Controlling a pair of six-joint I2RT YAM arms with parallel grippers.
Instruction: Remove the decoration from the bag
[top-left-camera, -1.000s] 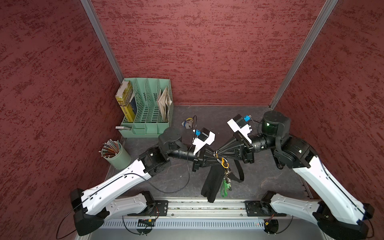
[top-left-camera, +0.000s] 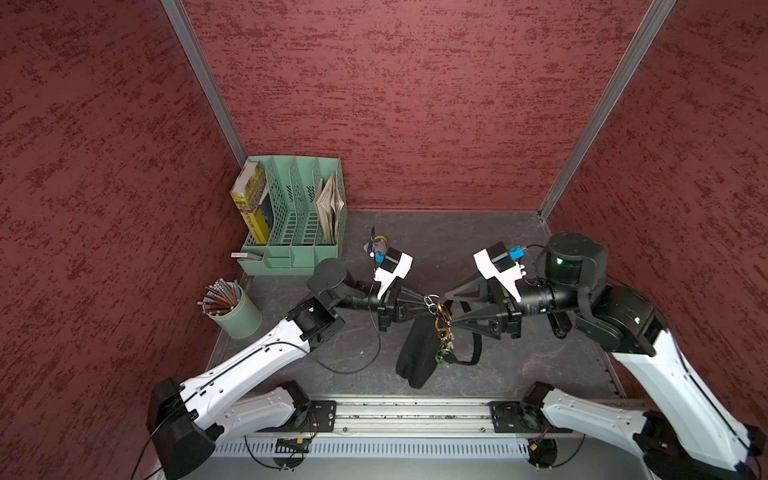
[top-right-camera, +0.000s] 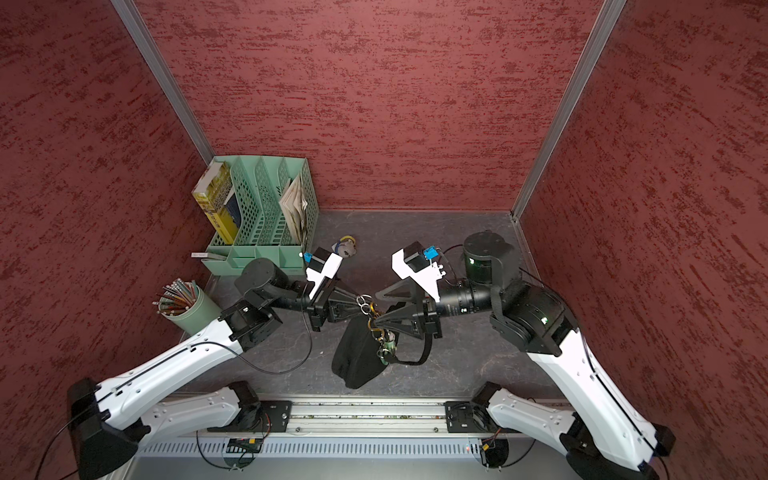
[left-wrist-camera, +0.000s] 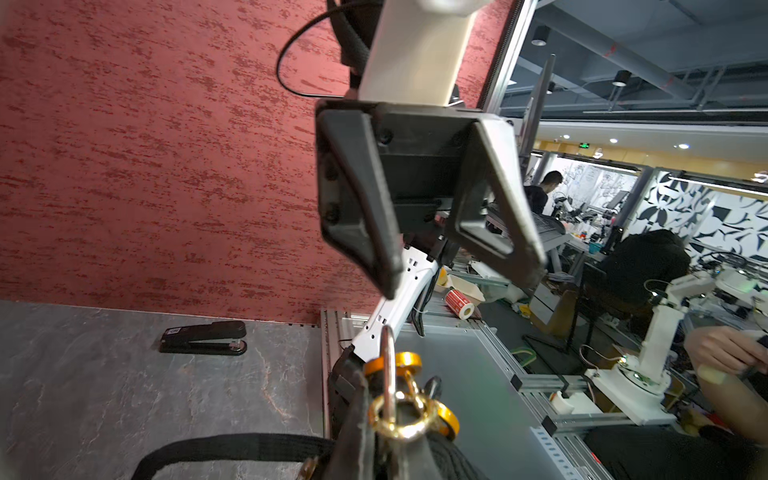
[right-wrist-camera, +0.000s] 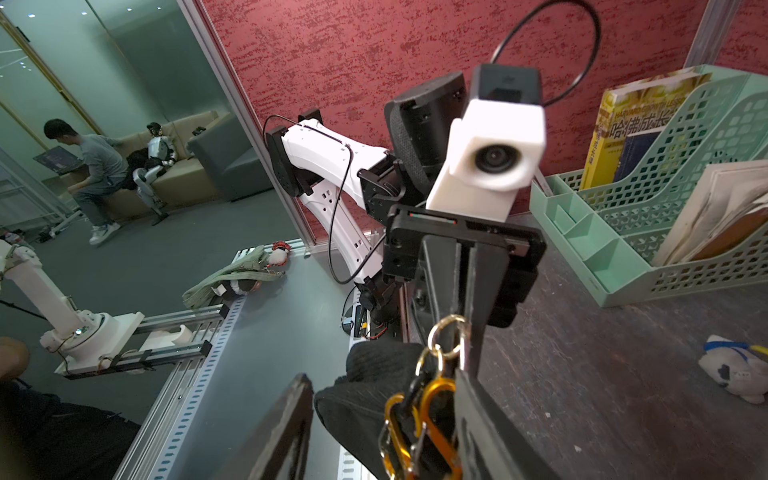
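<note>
A black bag (top-left-camera: 416, 360) hangs over the table with a strap (top-right-camera: 424, 352) looping to its right. My left gripper (top-left-camera: 425, 308) is shut on a metal key ring (right-wrist-camera: 448, 336), from which gold carabiners (right-wrist-camera: 436, 400) and a green charm (top-right-camera: 388, 345) dangle. My right gripper stands open just right of the ring, its fingertips apart either side of the hanging cluster. In the left wrist view the ring and gold pieces sit at the bottom, below the spread right fingers.
A green file organizer (top-left-camera: 292, 256) with books and papers stands at back left, near a pencil cup (top-left-camera: 240, 320). A small plush toy (top-right-camera: 344, 248) lies mid-table; a stapler (left-wrist-camera: 204, 336) lies to the right. The back-right table is clear.
My right gripper has shifted right and its fingers have spread. My left gripper has moved slightly left, and the bag and dangling pieces have shifted with it since about a second ago.
</note>
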